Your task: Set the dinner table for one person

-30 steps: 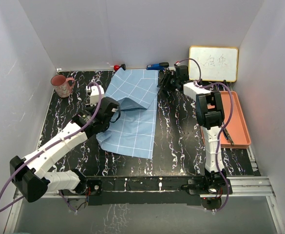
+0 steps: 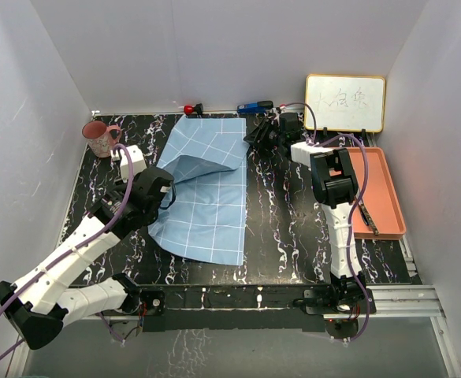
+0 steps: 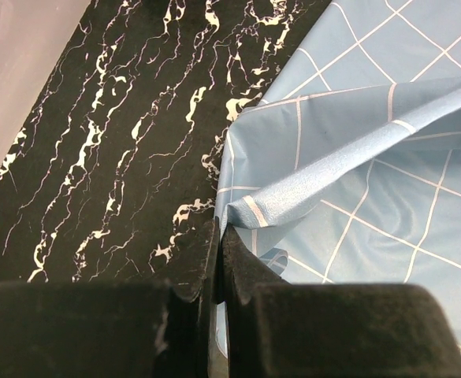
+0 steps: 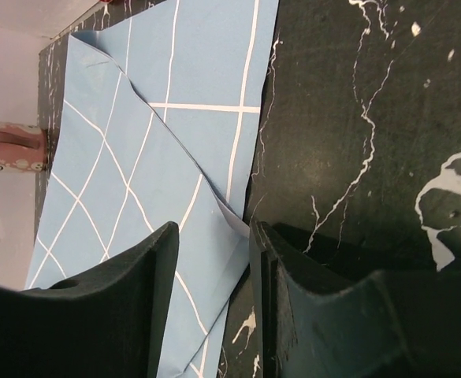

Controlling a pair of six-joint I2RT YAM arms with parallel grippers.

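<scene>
A light-blue cloth with white grid lines point(image 2: 206, 213) lies on the dark marbled table, a raised fold crossing its middle. At its left edge, my left gripper is shut on the cloth, which bunches up at the fingertips in the left wrist view. My right gripper stands open over the opposite edge. A slightly lifted bit of the cloth's edge point(image 4: 234, 220) shows between its fingers, near the right one, unpinched. A patterned pink-red mug point(image 2: 102, 138) stands at the back left.
An orange tray point(image 2: 380, 189) with dark utensils point(image 2: 368, 216) lies at the right. Behind it leans a whiteboard point(image 2: 344, 102). A red-and-black item point(image 2: 192, 109) and a blue item point(image 2: 254, 107) sit along the back edge. The table right of the cloth is otherwise bare.
The cloth has shifted left and toward the front edge. My left arm has moved the same way with it; the right gripper has moved slightly left.
</scene>
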